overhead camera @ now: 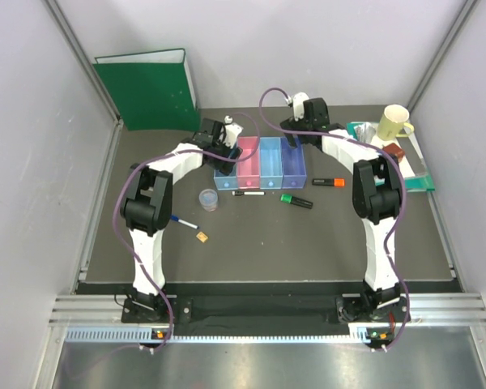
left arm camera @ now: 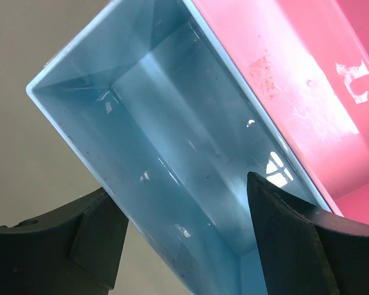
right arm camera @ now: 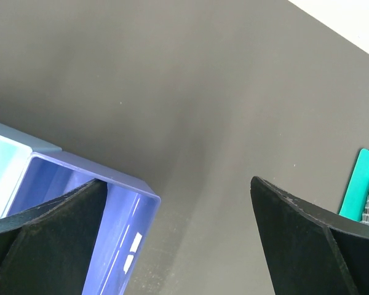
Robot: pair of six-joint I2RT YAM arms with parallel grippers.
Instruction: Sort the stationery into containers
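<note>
Four open bins stand in a row at mid table: blue (overhead camera: 225,181), pink (overhead camera: 249,170), light blue (overhead camera: 270,162) and dark blue (overhead camera: 293,170). My left gripper straddles the outer wall of the leftmost bin, part open. My right gripper stands open at the back corner of the dark blue bin (right arm camera: 120,246). The bins seen in the wrist views look empty. Markers lie round the row: black (overhead camera: 249,193), green-capped (overhead camera: 296,201), orange-capped (overhead camera: 328,182), blue-capped (overhead camera: 184,222). A small yellow item (overhead camera: 202,237) lies at front left.
A green binder (overhead camera: 142,93) stands at back left. A clear cup (overhead camera: 209,199) sits left of the bins. A teal tray (overhead camera: 421,185) with a mug (overhead camera: 390,121) and other items is at the right. The front middle of the table is clear.
</note>
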